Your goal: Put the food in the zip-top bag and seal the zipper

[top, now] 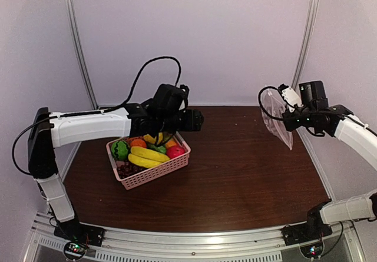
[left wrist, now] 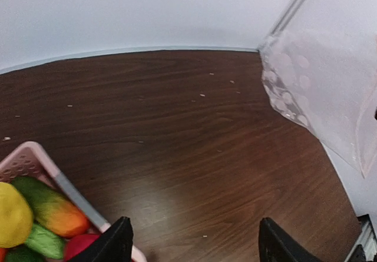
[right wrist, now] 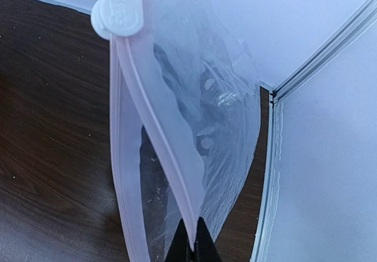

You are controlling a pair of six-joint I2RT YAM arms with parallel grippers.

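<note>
A clear zip top bag (right wrist: 224, 120) hangs from my right gripper, which is shut on one edge of its pinkish zipper strip. The bag's mouth gapes in the right wrist view, and a white slider (right wrist: 121, 13) sits on the strip at the far end. In the top view, the bag (top: 277, 120) hangs at the right side of the table. My left gripper (top: 194, 120) is above the back right corner of the pink basket, well apart from the bag. Its fingers (left wrist: 115, 241) stand apart with nothing between them.
The pink basket (top: 156, 176) at left holds toy food: a watermelon (top: 120, 150), bananas (top: 147, 154), a red item (top: 175, 151) and more. The middle and front of the wooden table (top: 230, 185) are bare. White walls close the back and sides.
</note>
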